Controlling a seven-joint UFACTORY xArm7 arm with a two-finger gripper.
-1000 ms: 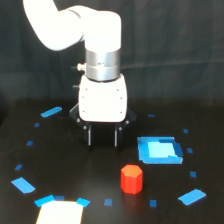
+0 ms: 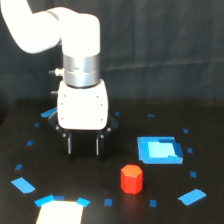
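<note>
My gripper (image 2: pixel 84 150) hangs over the left-middle of the dark table, fingers pointing down and apart, with nothing between them. A red hexagonal block (image 2: pixel 131 180) stands to the right and nearer the camera, clear of the fingers. At right lies a small blue tray (image 2: pixel 144 143), with a pale white-and-light-blue patch inside it. A pale cream block (image 2: pixel 60 213) sits at the bottom left, partly cut off by the frame's lower edge.
Blue tape strips (image 2: pixel 23 185) and small blue squares mark the black table around the objects. Dark curtain-like backing (image 2: pixel 165 60) closes off the far side. Between gripper and tray the surface is clear.
My gripper has shifted left and somewhat lower in the picture, its fingers still apart. The red block, tray and cream block have stayed in place.
</note>
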